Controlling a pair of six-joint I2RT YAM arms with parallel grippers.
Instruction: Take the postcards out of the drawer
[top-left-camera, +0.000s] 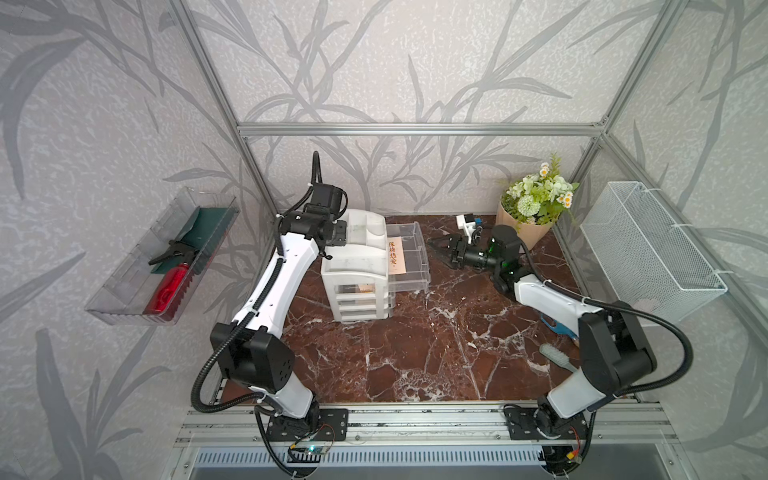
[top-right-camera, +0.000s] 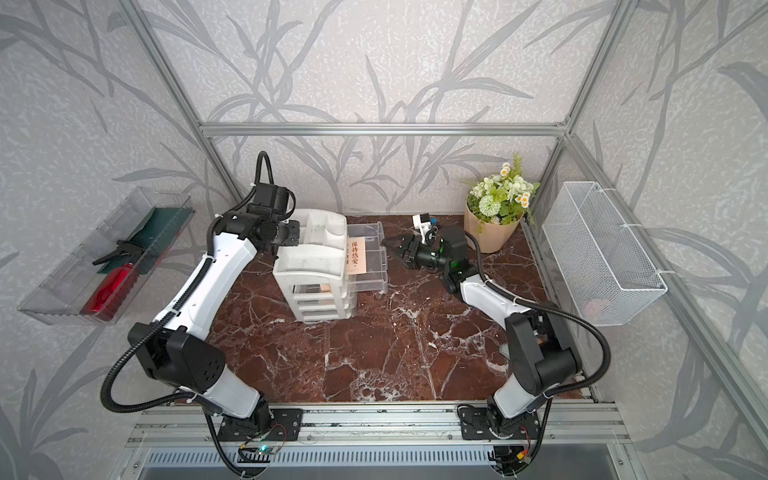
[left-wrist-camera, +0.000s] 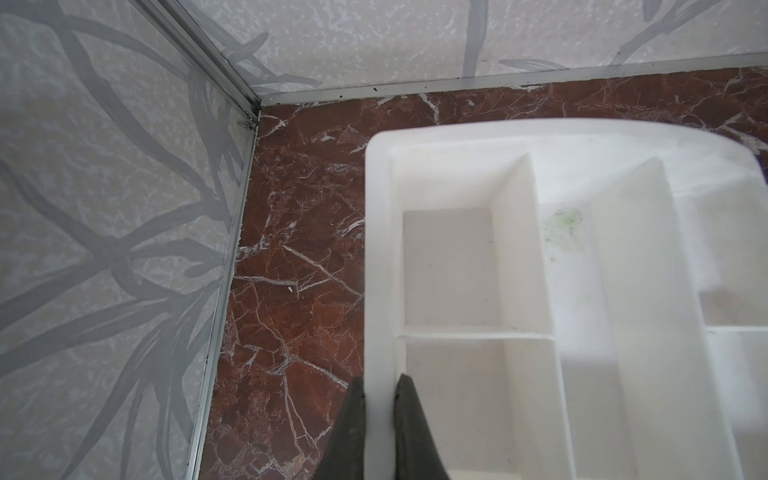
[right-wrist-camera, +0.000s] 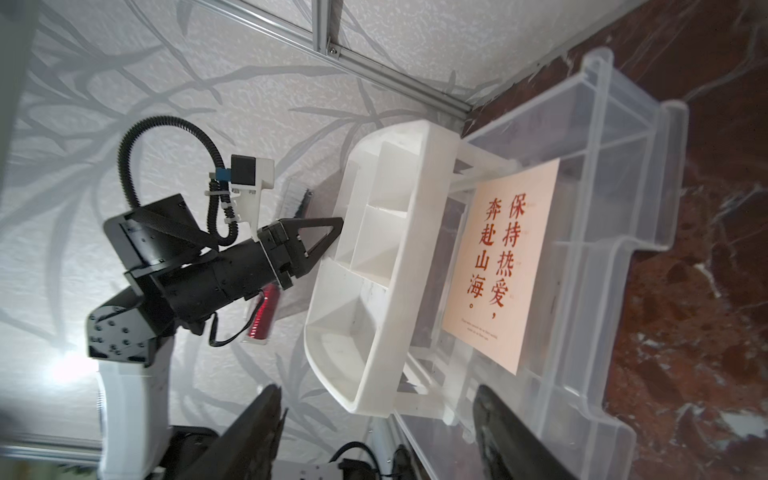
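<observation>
A peach postcard (right-wrist-camera: 502, 264) with red Chinese characters lies in the clear drawer (right-wrist-camera: 596, 264), which is pulled out from the white organizer (top-left-camera: 356, 260) toward the right. Whether more cards lie beneath it cannot be seen. At the organizer's top left edge, my left gripper is shut on its white rim (left-wrist-camera: 380, 264), one finger on each side. To the right of the drawer's front, my right gripper is part open, its fingers (right-wrist-camera: 512, 436) well apart with nothing between them. It points left toward the drawer and stays clear of the card.
A potted plant with flowers (top-left-camera: 532, 200) stands at the back right. Wall baskets hang on both sides: a white mesh one (top-left-camera: 652, 248) and a clear one (top-left-camera: 120, 280). The table in front of the organizer (top-left-camera: 424, 352) is bare.
</observation>
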